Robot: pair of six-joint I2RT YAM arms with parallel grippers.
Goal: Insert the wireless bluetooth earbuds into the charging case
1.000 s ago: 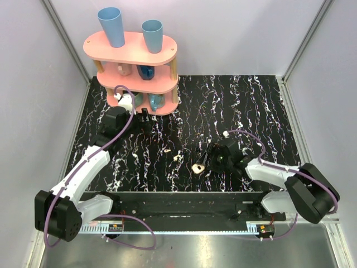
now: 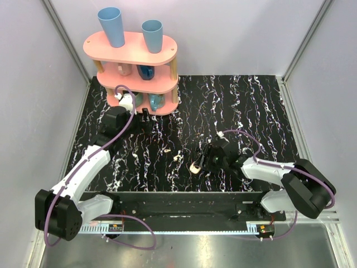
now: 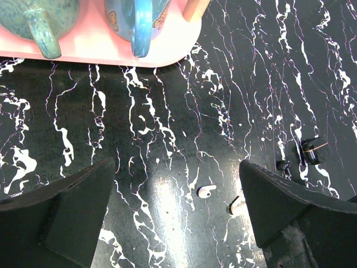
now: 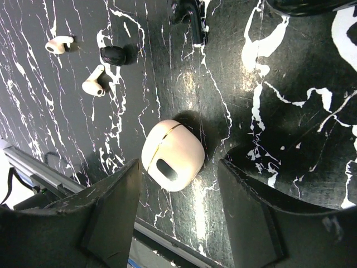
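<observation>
The pale pink charging case (image 4: 173, 156) lies on the black marble table just ahead of my right gripper, whose fingers stand apart around its near side; I see nothing held. Two white earbuds (image 4: 58, 44) lie loose to the case's upper left, beside a small black piece (image 4: 112, 55). My left gripper is open and empty above the table near the shelf, with both earbuds in its view below.
A pink shelf (image 2: 134, 84) with mugs and cups stands at the back left. Black objects (image 4: 189, 17) lie beyond the case. The back right of the table is clear.
My right gripper has shifted slightly left, and the case also appears a little further left than one second ago. The left arm is still.
</observation>
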